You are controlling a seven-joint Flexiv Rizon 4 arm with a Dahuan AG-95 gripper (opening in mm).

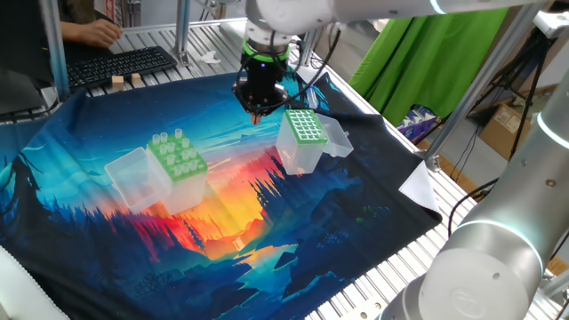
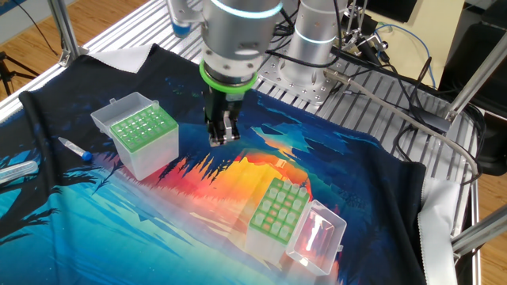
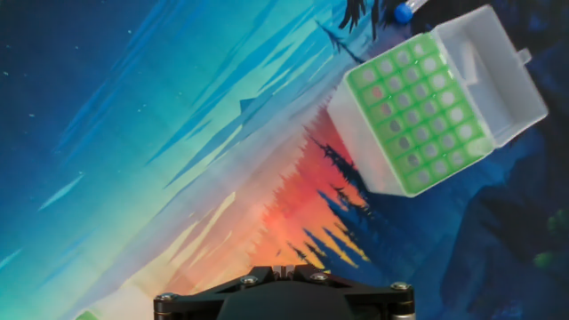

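Note:
Two clear boxes with green grid tops stand on the printed cloth, their lids hinged open. One box (image 1: 302, 147) shows an empty grid in exterior view 1; in the wrist view this grid box (image 3: 413, 116) is at upper right. The other box (image 1: 178, 173) has several clear tips sticking up from its top; in exterior view 2 this tip box (image 2: 273, 218) is at lower right. My gripper (image 2: 224, 141) hangs above the cloth, beside the empty-grid box and apart from it. In the wrist view the gripper looks shut, with nothing visible between its fingers.
A blue-capped pen (image 2: 75, 149) and a white marker (image 2: 17, 172) lie beyond the empty-grid box. Between the two boxes the cloth (image 1: 236, 200) is clear. A keyboard (image 1: 120, 65) and a person's hand (image 1: 100, 34) are at the table's far left.

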